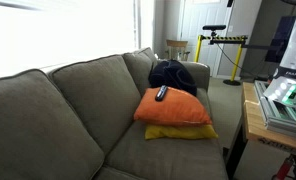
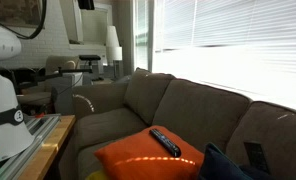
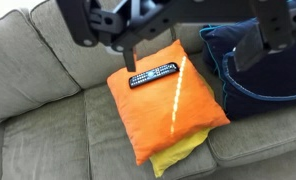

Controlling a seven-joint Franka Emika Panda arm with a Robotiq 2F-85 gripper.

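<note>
A black remote control [image 3: 154, 75] lies on top of an orange pillow [image 3: 148, 120] on the couch; the same remote [image 1: 161, 93] shows in exterior view 1 and again in exterior view 2 [image 2: 165, 142]. Beneath the orange pillow, a yellow pillow [image 3: 178, 152] sticks out. Beside them rests a dark blue pillow [image 3: 228, 80]. In the wrist view my gripper is open, its dark blurred fingers far apart, with nothing held. The remote and orange pillow appear beyond the fingers, well apart from them. The fingertips do not show clearly in either exterior view.
The grey couch [image 1: 33, 120] runs along the window wall, its near seats bare. A wooden table [image 1: 256, 125] beside the couch carries the arm's base. In exterior view 2 a dark flat object [image 2: 255, 156] stands near the blue pillow.
</note>
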